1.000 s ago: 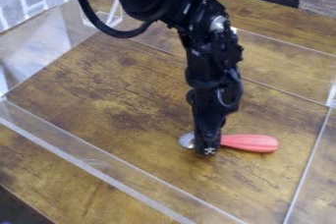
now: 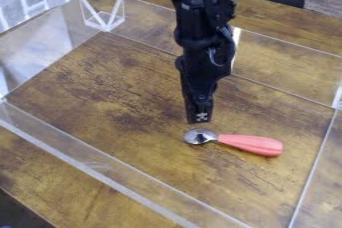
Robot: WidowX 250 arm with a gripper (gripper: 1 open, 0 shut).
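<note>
A spoon with a pink handle (image 2: 250,144) and a small silver head (image 2: 199,137) lies flat on the wooden floor of the clear-walled tray, right of centre. My black gripper (image 2: 199,112) hangs just above and behind the spoon's head, apart from it, with nothing seen held. Its fingers are seen nearly edge-on, so the gap between them is hard to make out.
Clear plastic walls (image 2: 94,178) border the wooden work area (image 2: 100,92) on the sides. The left and middle of the floor are bare. A small white object behind the arm at the back is partly hidden.
My gripper has risen and moved back from the spoon's head, which it was over and covering a second ago. The spoon has turned slightly, its head shifting toward the back.
</note>
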